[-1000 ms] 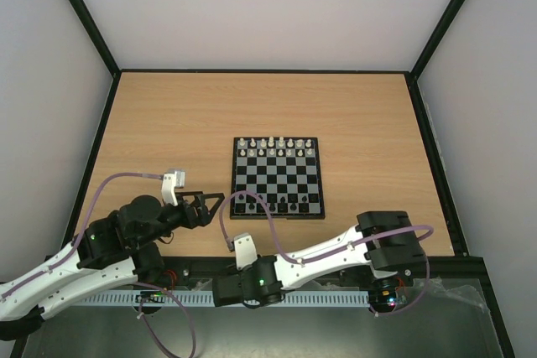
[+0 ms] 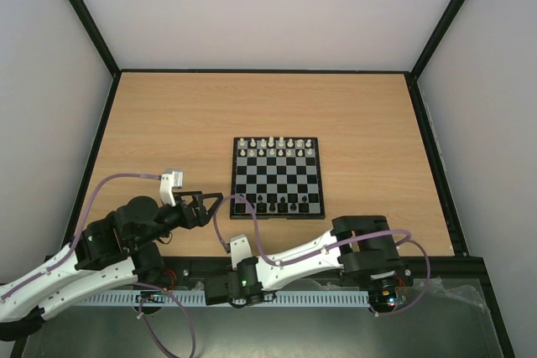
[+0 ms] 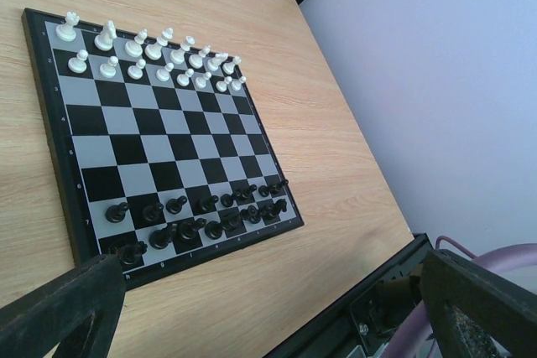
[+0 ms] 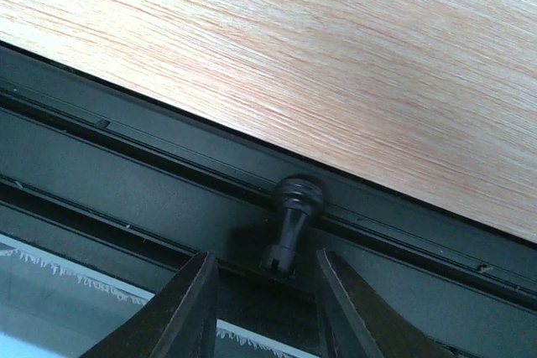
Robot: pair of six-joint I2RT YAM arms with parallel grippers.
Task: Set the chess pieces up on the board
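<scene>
On the chessboard [image 2: 277, 177] the white pieces [image 3: 159, 46] fill two rows at the far side, and black pieces [image 3: 190, 227] stand in two rows at the near side. One more black chess piece [image 4: 294, 220] is off the board, on the black rail along the table's front edge; whether it lies or leans I cannot tell. My right gripper is open, its fingers apart on either side of the piece's narrow end and not visibly touching it. Left of the board, my left gripper is open and empty.
The black front rail [image 4: 109, 148] is narrow, with a drop to a lower grey surface [image 4: 50, 316] beyond it. A purple cable [image 2: 256, 224] loops above the right arm. Bare wooden tabletop [image 2: 369, 140] surrounds the board.
My right arm has shifted left along the front rail. The left arm and the pieces on the board look the same.
</scene>
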